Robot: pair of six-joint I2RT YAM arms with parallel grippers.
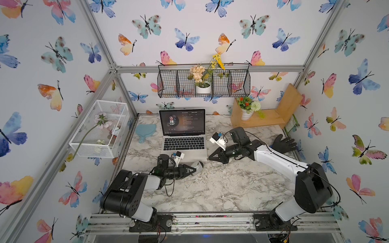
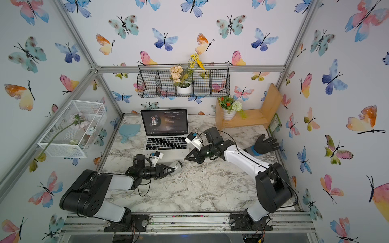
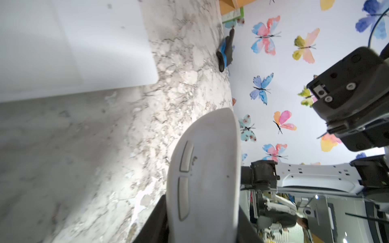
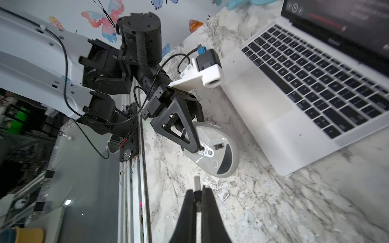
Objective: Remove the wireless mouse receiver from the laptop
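The open silver laptop (image 1: 184, 156) stands at the back of the table, its screen lit. My left gripper (image 1: 192, 171) is shut on the grey-white mouse (image 3: 210, 174), which is held up in front of the laptop. In the right wrist view the mouse's underside (image 4: 216, 156) is turned to the camera, showing a small slot. My right gripper is shut, and a small receiver (image 4: 197, 183) with a silver plug sticks out between its fingertips. It hovers by the laptop's front right corner, apart from the mouse. The laptop's ports are too small to make out.
A blue flat object (image 1: 145, 131) lies left of the laptop. At the right rest a black glove (image 1: 283, 143) and a wooden shelf (image 1: 265, 118) with a potted plant (image 1: 246, 113). The front middle of the table is clear.
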